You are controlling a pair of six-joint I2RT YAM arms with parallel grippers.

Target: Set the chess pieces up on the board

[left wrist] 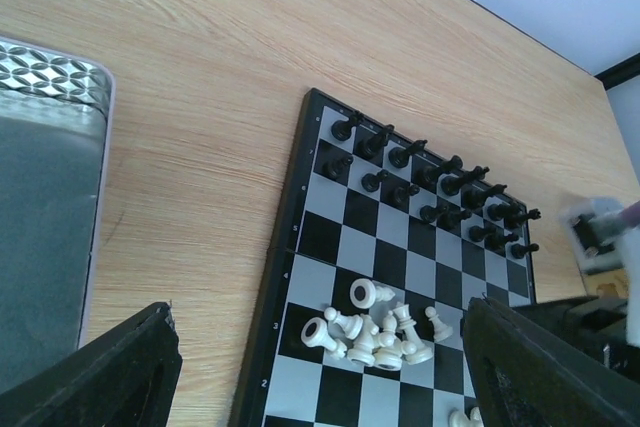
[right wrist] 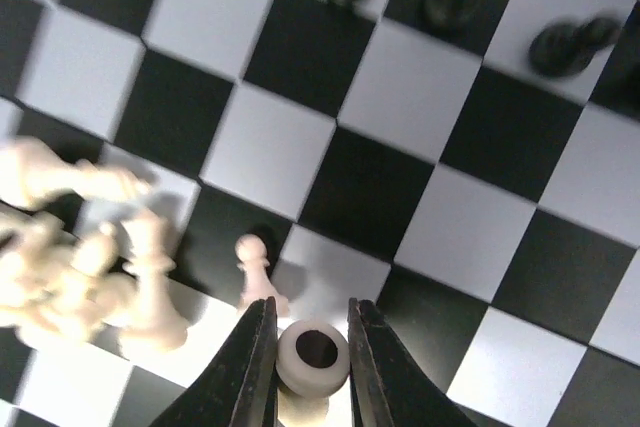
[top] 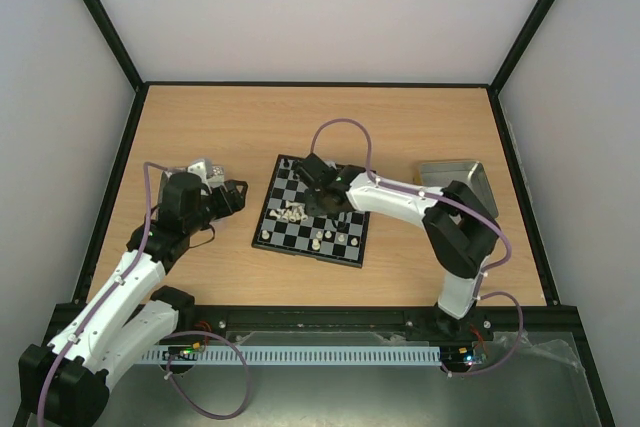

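The chessboard (top: 270,237) has black pieces standing in rows on its far side, seen clearly in the left wrist view (left wrist: 450,183). A pile of white pieces (left wrist: 370,339) lies on the near half, and a small white pawn (right wrist: 255,277) is beside it. In the right wrist view my right gripper is shut on a white piece (right wrist: 312,357), its round base upward, over the board. My left gripper (top: 235,197) stands open left of the board, nothing between its fingers.
A metal tray (top: 450,172) sits at the right of the table. Another tray (left wrist: 45,207) lies under the left arm. The wooden table (top: 320,107) is clear behind the board.
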